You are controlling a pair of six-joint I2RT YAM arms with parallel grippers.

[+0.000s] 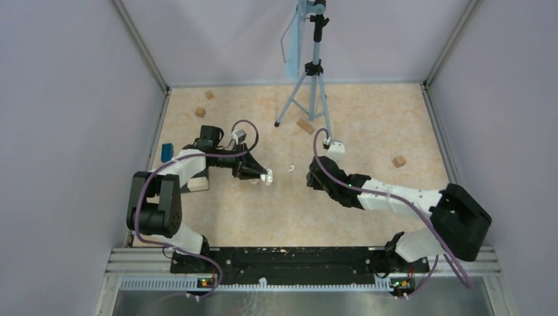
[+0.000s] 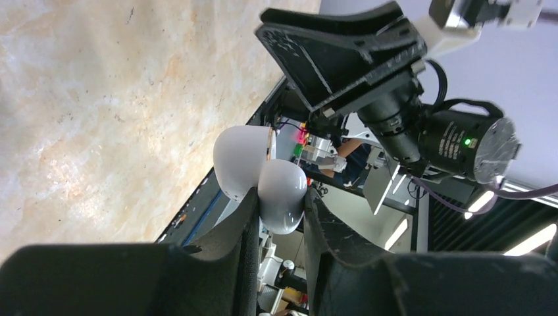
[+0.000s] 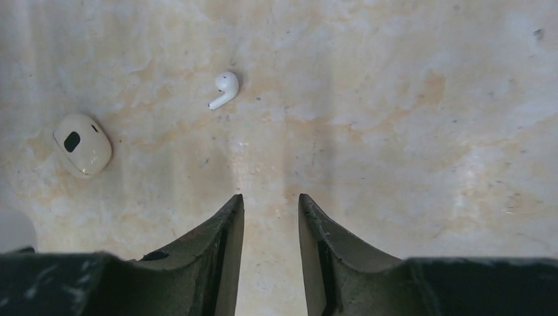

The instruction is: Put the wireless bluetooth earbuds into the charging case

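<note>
The white charging case (image 2: 281, 197) with its lid (image 2: 238, 158) standing up is held in my left gripper (image 1: 260, 174), shut on it. One white earbud (image 3: 224, 89) lies on the table, also seen in the top view between the grippers. My right gripper hangs over the table, part open with nothing between its fingers, the earbud ahead of it. A white oval object with a dark window (image 3: 82, 146) lies to the earbud's left in the right wrist view.
Wooden blocks (image 1: 399, 160) are scattered at the edges of the table (image 1: 375, 118). A tripod (image 1: 312, 92) stands at the back. A blue object (image 1: 166, 152) lies at the left. The middle front is clear.
</note>
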